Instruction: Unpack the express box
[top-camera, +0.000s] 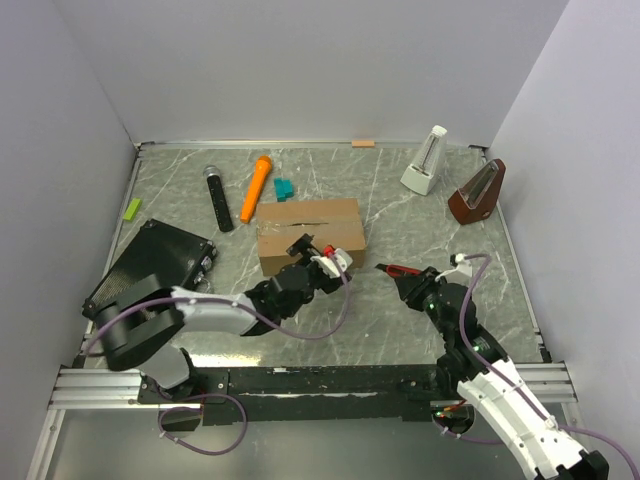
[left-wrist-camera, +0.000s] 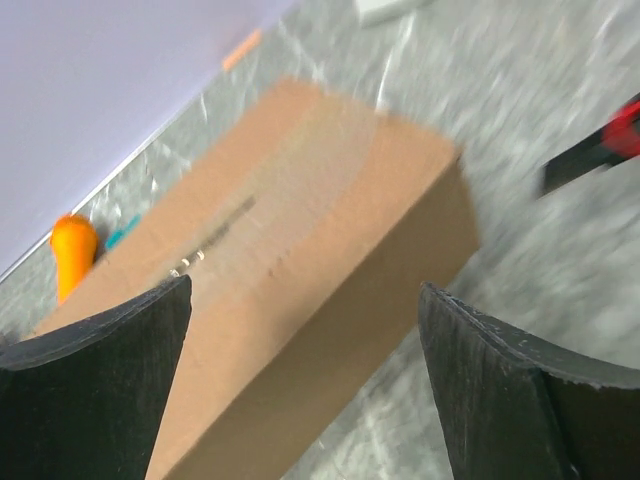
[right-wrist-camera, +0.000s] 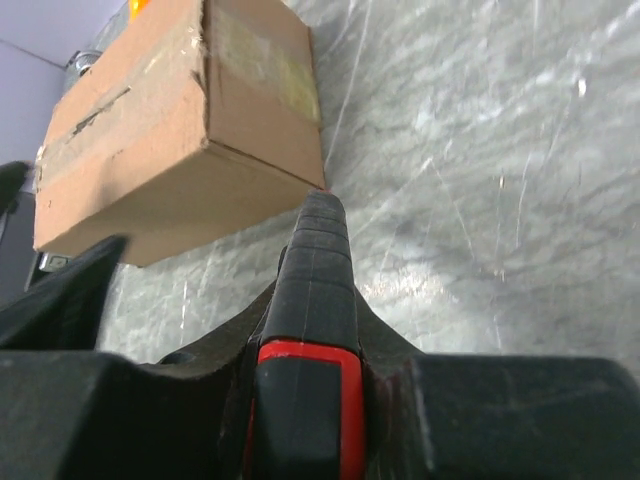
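The taped cardboard box (top-camera: 308, 220) lies on the marble table, its tape slit along the seam in the left wrist view (left-wrist-camera: 290, 230). My left gripper (top-camera: 318, 258) stands open over the box's front edge, its dark fingers (left-wrist-camera: 110, 380) either side of the box in its view. My right gripper (top-camera: 420, 285) is shut on a red and black cutter (right-wrist-camera: 310, 390), which points toward the box from just beyond its front right corner.
A black case (top-camera: 150, 268) lies at left; a dark microphone (top-camera: 218, 200), orange microphone (top-camera: 255, 190), teal object (top-camera: 283, 190) and green block (top-camera: 132, 210) sit behind. Two metronomes (top-camera: 428, 160) (top-camera: 475, 195) stand back right. Front right table is clear.
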